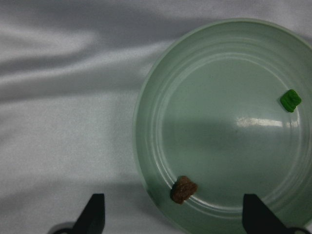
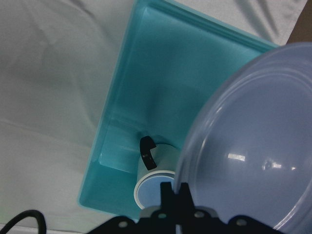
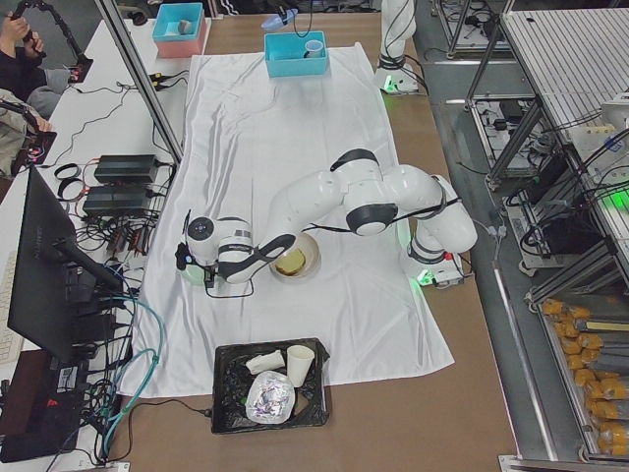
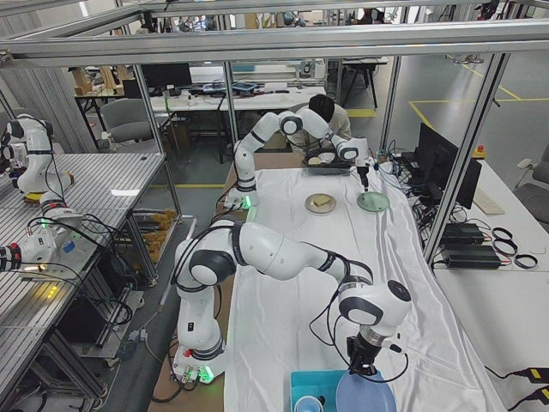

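My left gripper is open, directly over a pale green plate [image 1: 219, 151], which carries a brown crumb [image 1: 183, 189] near its rim and a small green piece [image 1: 290, 100]. Nothing shows between its fingers. My right gripper is shut on the rim of a blue plate [image 2: 248, 146], held over the right part of a teal bin [image 2: 165, 58]. A cup [image 2: 157, 165] with a black handle and a blue interior lies in that bin.
A beige plate [image 4: 309, 203] with a yellow item sits beside the green plate. A black tray [image 3: 233, 388] with cups and foil is at the front in the left camera view. The white cloth [image 3: 285, 128] between the teal bin and the beige plate is clear.
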